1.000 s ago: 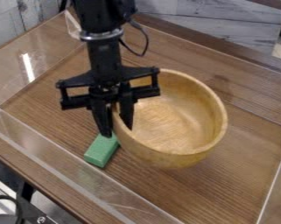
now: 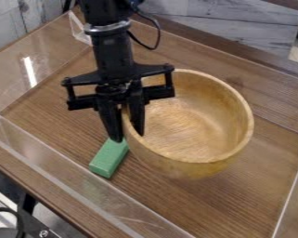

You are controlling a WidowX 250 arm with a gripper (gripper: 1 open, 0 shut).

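A large beige wooden bowl (image 2: 195,125) fills the middle right, tilted toward the camera. My black gripper (image 2: 119,110) hangs from the top at its left side, fingers pointing down at the bowl's left rim; whether they grip the rim is hard to tell. A green block (image 2: 108,160) lies on the wooden table just left of the bowl's lower edge, below the gripper.
The wooden table (image 2: 45,125) has free room at left and at the lower right (image 2: 226,204). Clear panels border it at the left, front and right. A black cable lies at the bottom left corner.
My gripper has shifted slightly upward and to the right over the last second. The bowl has moved slightly with it; the green block stays put.
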